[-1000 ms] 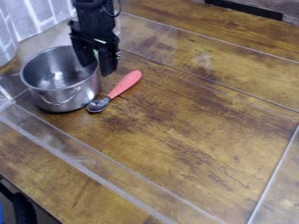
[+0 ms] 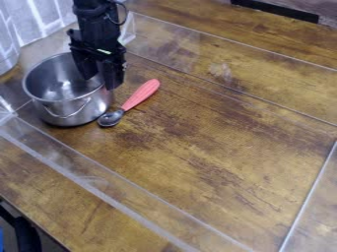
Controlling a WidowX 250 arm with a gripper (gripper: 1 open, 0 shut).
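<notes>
A steel pot (image 2: 63, 98) stands at the upper left of the view. My black gripper (image 2: 101, 65) reaches down from the top, its fingers at the pot's right rim; whether they hold the rim or are open is unclear. A spoon with a pink handle (image 2: 142, 94) and a metal bowl end lies on the wood beside the pot's right side, the bowl end toward the viewer.
The wooden table (image 2: 224, 148) is clear to the right and front. Clear plastic strips or panels run along its sides, and a dark slot sits at the top right edge.
My gripper has shifted slightly to the left, further over the pot's rim. The pot and spoon look unmoved.
</notes>
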